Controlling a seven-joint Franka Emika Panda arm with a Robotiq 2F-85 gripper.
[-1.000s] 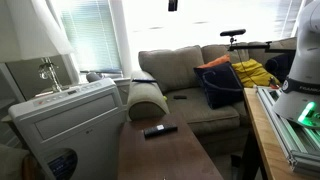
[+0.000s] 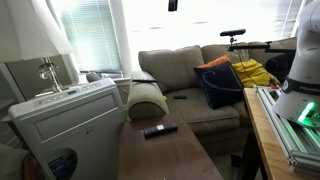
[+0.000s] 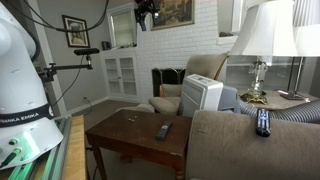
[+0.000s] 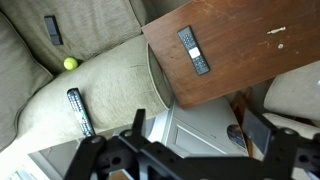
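Note:
Above the room my gripper hangs open and empty; in the wrist view the gripper shows as two dark, separated fingers. Below it on the brown wooden table (image 4: 240, 30) lies a dark remote (image 4: 194, 50), apart from the fingers. A second, longer remote (image 4: 80, 112) rests on the sofa arm, where exterior view 2 also shows the remote (image 3: 263, 122). On the sofa seat are a smaller black remote (image 4: 53, 30) and a yellow-green ball (image 4: 70, 63). Only the tip of the gripper (image 2: 172, 5) shows at the top of exterior view 1.
A white box-like unit (image 3: 200, 97) stands between table and sofa. Table lamps (image 3: 262, 45) rise behind the sofa. Blue and orange cushions (image 2: 221, 86) lie on the sofa (image 2: 205, 112). Much of the tabletop is bare, with a few tiny items on it.

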